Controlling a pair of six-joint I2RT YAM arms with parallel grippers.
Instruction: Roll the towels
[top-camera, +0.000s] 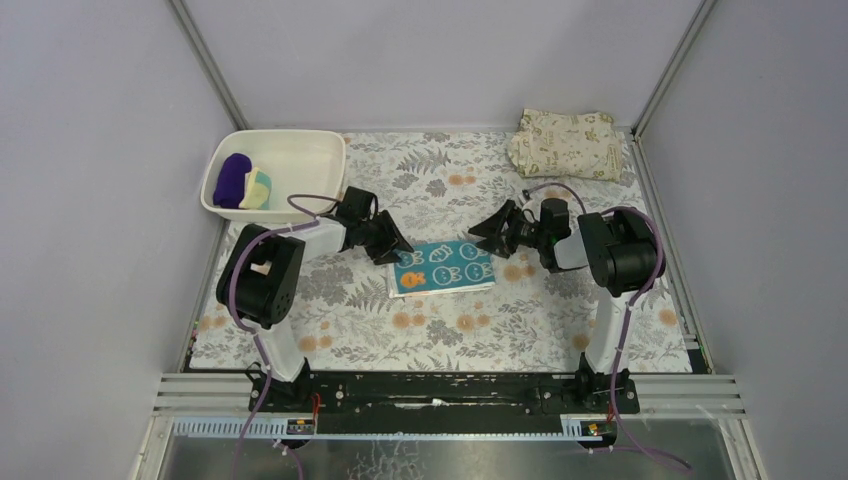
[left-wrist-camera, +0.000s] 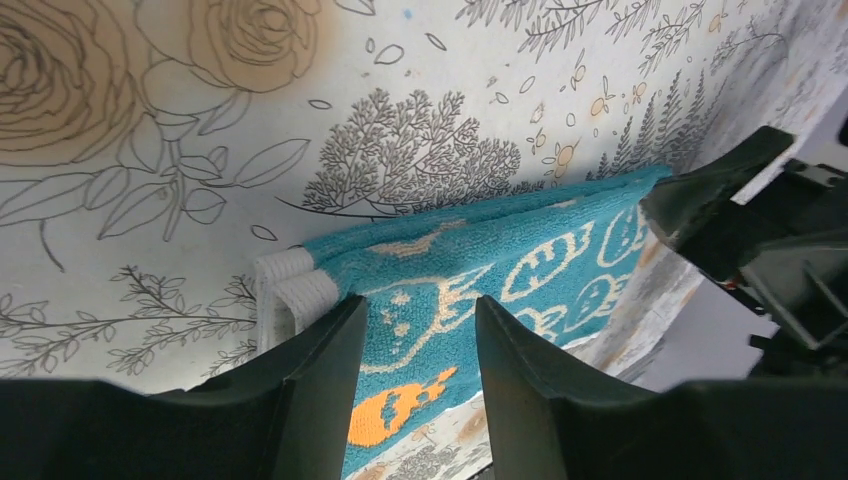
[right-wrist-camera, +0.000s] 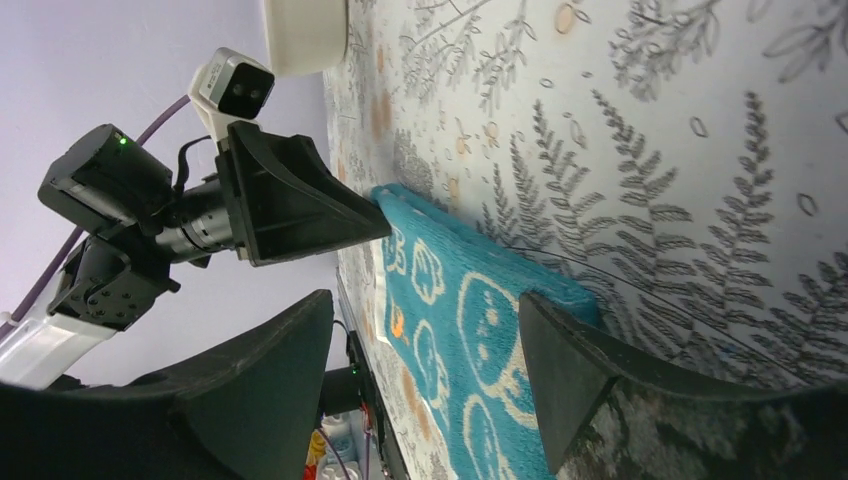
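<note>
A folded teal towel with pale and orange figures lies flat in the middle of the table. At its far left corner my left gripper stands part open; in the left wrist view the towel's teal edge and pale side show between and beyond its fingers. Over the far right corner is my right gripper. Its fingers are wide apart in the right wrist view, with the towel's corner near the right-hand one. Whether either gripper touches the cloth is unclear.
At the back left stands a white bin holding a purple rolled towel and a yellow-and-teal one. A stack of patterned cream towels occupies the back right. Patterned table is bare in front of and behind the teal towel.
</note>
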